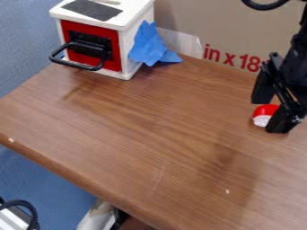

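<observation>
My black gripper (pixel 275 106) is at the right edge, lowered over a red and white object (pixel 263 116) on the wooden table. Its fingers are around or in front of that object and partly hide it. Whether they are shut on it cannot be told.
A white box (pixel 127 20) with a red front and black handle stands at the back left, a blue cloth (pixel 151 47) beside it. A cardboard wall (pixel 216 31) closes the back. The middle and front of the table (pixel 132 135) are clear.
</observation>
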